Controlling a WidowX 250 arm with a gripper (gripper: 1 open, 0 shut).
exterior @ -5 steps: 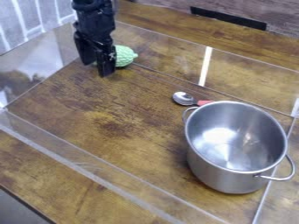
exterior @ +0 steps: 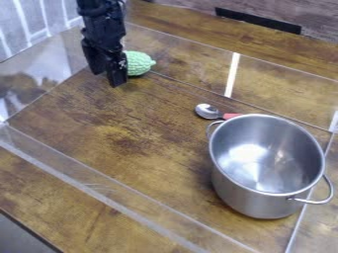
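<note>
My black gripper (exterior: 111, 71) reaches down from the top left, low over the wooden table, beside a pale green textured object (exterior: 136, 62) that sits just behind and to its right. The fingertips are small and dark in this view, and I see nothing clearly held between them. A large steel pot (exterior: 264, 168) with two handles stands at the right front. A spoon (exterior: 209, 112) with a red handle lies just behind the pot.
Clear low panels or sheet edges border the wooden work area (exterior: 113, 148). The middle and left front of the table are bare. A dark slot or object (exterior: 251, 32) lies at the back right.
</note>
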